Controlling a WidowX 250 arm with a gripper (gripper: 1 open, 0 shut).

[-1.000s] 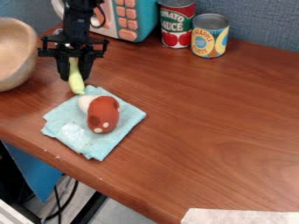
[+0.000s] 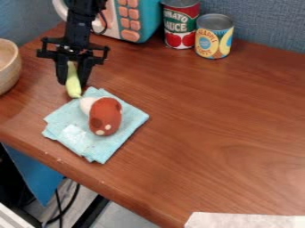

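Observation:
My black gripper [image 2: 73, 62] is at the upper left, over a pale yellow-green elongated object [image 2: 73, 82] that stands upright or tilted between its fingers; whether the fingers are closed on it is hard to tell. Just below lies a light blue folded cloth [image 2: 70, 134] with a red-brown, white-ended toy [image 2: 103, 117] on it.
A wooden bowl [image 2: 5, 67] is cut off at the left edge. A teal toy appliance [image 2: 136, 18], a red can [image 2: 180, 27] and a yellow-blue can [image 2: 213, 37] stand at the back. The right side of the table [image 2: 226, 125] is clear.
The bowl at the left has moved further out of view to the left since a second ago. The gripper and yellow object have shifted very slightly.

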